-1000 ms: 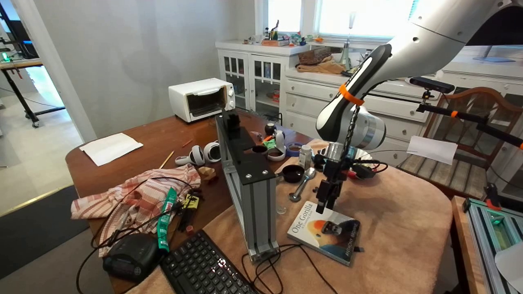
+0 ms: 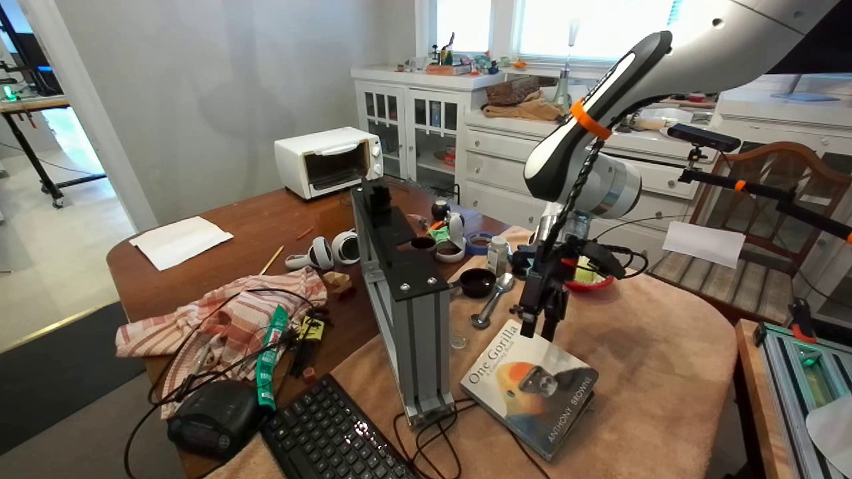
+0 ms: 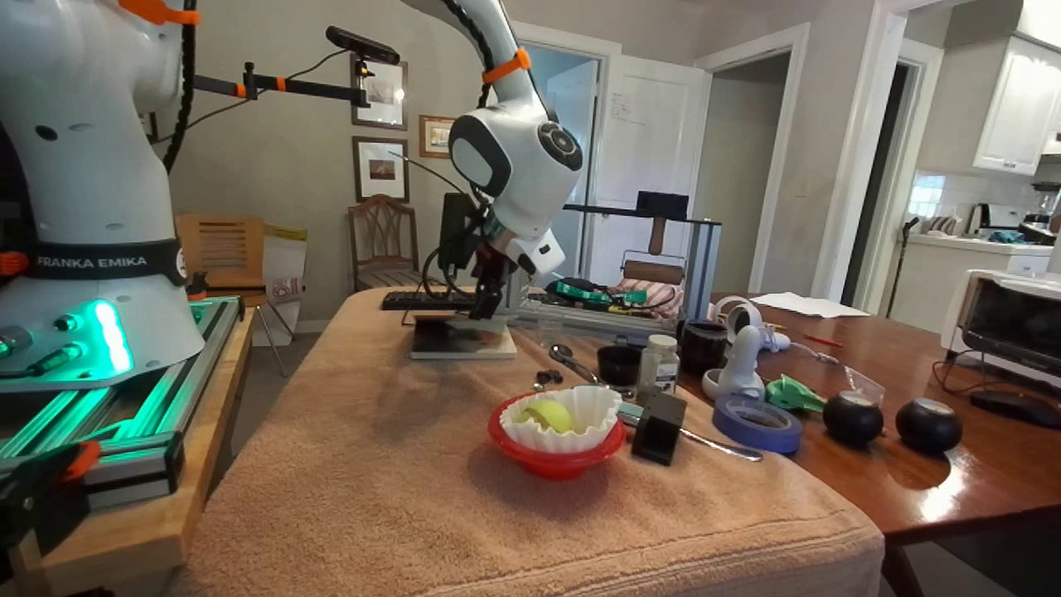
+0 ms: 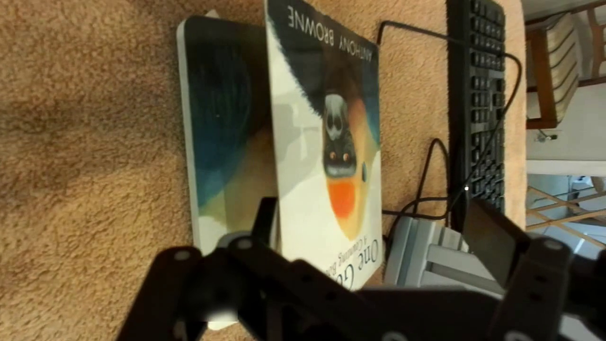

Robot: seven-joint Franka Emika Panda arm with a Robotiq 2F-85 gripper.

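Note:
The book "One Gorilla" [image 2: 523, 383] is on the tan towel; its front cover [image 4: 324, 142] is raised at a slant in the wrist view. Beside and beneath that cover, a dark and blue painted surface [image 4: 224, 119] of the book shows. My gripper is open over the book's title end, with one dark finger [image 4: 262, 221] at the cover's raised edge and the other finger well apart on the far side. In exterior view 2, the gripper [image 3: 485, 303] is low over the book [image 3: 463, 340]. Exact finger contact with the cover is hard to tell.
A metal frame [image 2: 415, 343] stands close to the book, with a keyboard [image 2: 335, 431] and loose cables nearby. A spoon [image 2: 492, 302], a dark cup [image 2: 477, 283] and a red bowl [image 3: 557, 458] are also near. Bare towel [image 3: 328, 478] lies on the robot's side.
My gripper has risen slightly. The book's cover, lying flat a second ago, now looks lifted and tilted, with its near corner shifted toward the exterior view 1 camera.

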